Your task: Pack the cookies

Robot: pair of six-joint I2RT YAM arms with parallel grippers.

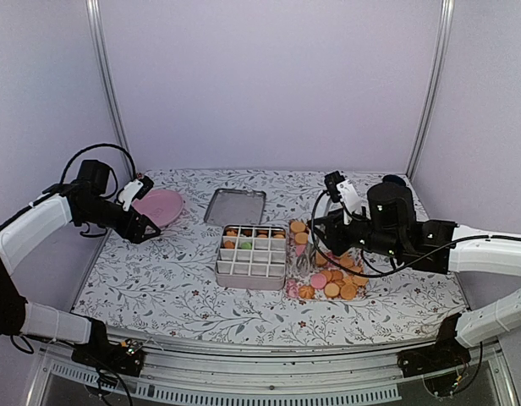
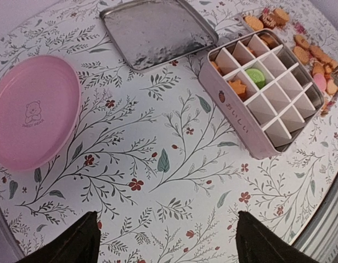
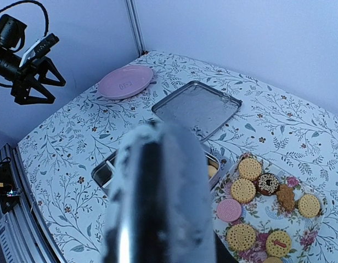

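A pink divided box (image 1: 250, 272) (image 2: 229, 104) sits mid-table with orange and green cookies in some back compartments. To its right, a floral tray of cookies (image 1: 332, 289) (image 3: 243, 190) holds several round biscuits, a pink one and a chocolate one. My right gripper (image 1: 320, 245) hangs open above these cookies. In the right wrist view a blurred metal shape fills the lower middle, hiding part of the box and the gripper. My left gripper (image 1: 142, 228) stands open at the left, over bare table in its wrist view, with nothing between its fingers.
A pink plate (image 1: 159, 203) lies at the back left and an empty metal tray (image 1: 235, 207) behind the box. A dark mug (image 1: 393, 179) at the back right is mostly hidden by my right arm. The left front of the table is clear.
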